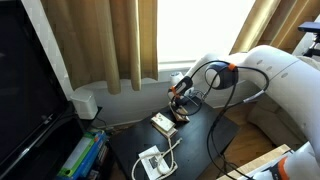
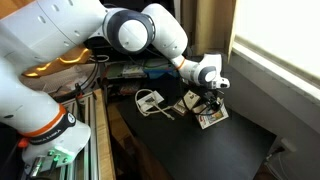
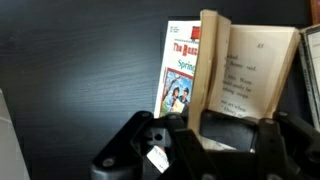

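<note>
A book with pale pages [image 3: 248, 75] lies open on the dark table in the wrist view. Its page edges [image 3: 207, 60] rise as a tan strip toward the camera, and a colourful cover with red lettering [image 3: 182, 72] shows on the left. My gripper is down at the near end of the book, its black fingers reaching the strip. It looks shut; whether a thin page or cover lies between the fingers is hidden. In exterior view 2 the gripper [image 2: 210, 97] is low over the book [image 2: 208, 118].
Another small pale book [image 1: 162, 123] lies to the left, with a white device and cable [image 1: 155, 163] nearer the front. Part of another book [image 3: 314, 60] enters at the wrist view's right edge. The table [image 2: 200, 150] is otherwise clear toward the front.
</note>
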